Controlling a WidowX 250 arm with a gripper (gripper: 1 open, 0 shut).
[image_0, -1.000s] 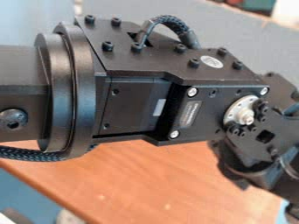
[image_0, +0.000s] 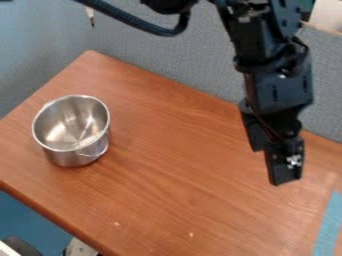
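Note:
A shiny steel pot (image_0: 72, 128) with side handles stands upright on the left of the wooden table (image_0: 160, 200). My black gripper (image_0: 286, 165) hangs at the right of the table, pointing down, well apart from the pot. I cannot make out from this view whether its fingers are apart.
A grey felt surface (image_0: 174, 80) lies beyond the table's back edge. A light blue strip (image_0: 327, 225) runs at the lower right. The middle of the table is bare. Some unclear objects sit off the lower left edge.
My arm, which filled much of the view a second ago, has swung up and to the right, uncovering the pot and table.

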